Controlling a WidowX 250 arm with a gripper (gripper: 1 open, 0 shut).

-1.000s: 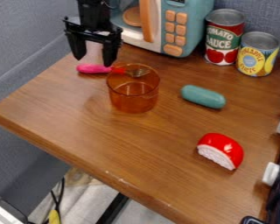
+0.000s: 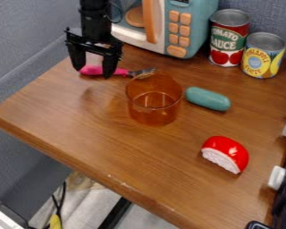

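Note:
My black gripper (image 2: 94, 59) is at the back left of the wooden table (image 2: 97, 143), its fingers down around a pink-handled utensil (image 2: 119, 72) lying near the toy microwave (image 2: 178, 27). I cannot tell if the fingers grip the handle. An amber transparent cup (image 2: 154, 104) stands just in front and to the right of the utensil.
A tomato can (image 2: 228, 40) and yellow can (image 2: 263, 57) stand at the back right. A teal oblong object (image 2: 207, 98) and red-white piece (image 2: 225, 154) lie on the right. A dark appliance (image 2: 281, 183) borders the right edge. The front left is clear.
The amber cup has shifted right, slightly forward compared with earlier. The gripper has moved slightly down, and the utensil's metal end shows at the cup's back rim.

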